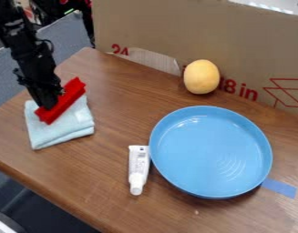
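Note:
My black gripper (47,91) reaches in from the upper left, down at a red block (58,109) that lies tilted diagonally on a folded pale blue cloth (60,132). The fingertips are at the block's upper left side; whether they grip it is hidden.
A blue plate (210,152) sits on the right of the wooden table, with a white tube (138,169) beside it. A round yellow fruit sits near a cardboard wall (236,41) at the back. The table's middle is clear.

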